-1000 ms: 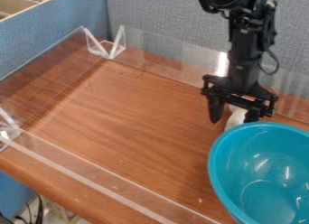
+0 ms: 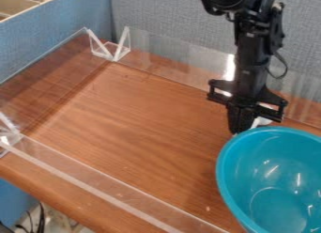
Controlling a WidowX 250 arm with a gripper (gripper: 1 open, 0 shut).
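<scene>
My black gripper (image 2: pixel 238 120) points down at the right side of the wooden surface, just behind the rim of a large turquoise bowl (image 2: pixel 269 194). A small white object (image 2: pixel 261 120) shows behind the gripper, mostly hidden by it and the bowl. The gripper looks shut; whether it touches the white object I cannot tell.
Clear plastic barriers edge the surface, with white corner brackets (image 2: pixel 111 51) at the back left and left. The middle and left of the surface are clear. A grey padded wall stands behind.
The gripper has moved slightly left over the last second, and its fingers have drawn together. Less of the white object shows now. The bowl has not visibly moved.
</scene>
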